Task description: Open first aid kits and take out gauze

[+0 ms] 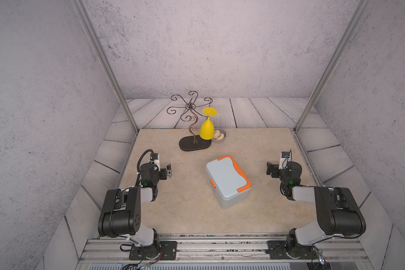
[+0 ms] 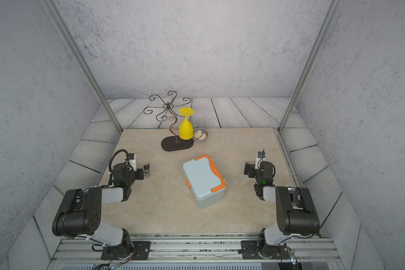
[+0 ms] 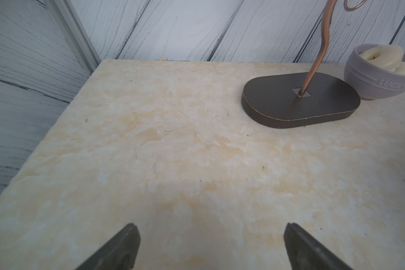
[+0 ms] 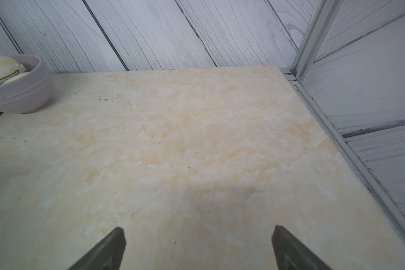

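The first aid kit (image 1: 226, 176), a pale box with orange trim and latch, sits closed at the middle front of the table (image 1: 184, 207), turned at an angle. No gauze is visible. My left gripper is to the left of the kit and my right gripper is to its right, both apart from it. In each wrist view the fingertips are spread wide over bare tabletop, with nothing between them.
At the back middle stands a curly metal stand (image 1: 194, 142) on a dark oval base, a yellow upside-down goblet (image 1: 207, 129) hanging from it. A lilac bowl (image 3: 378, 83) with pale pieces sits beside it. Both back corners and the sides are clear.
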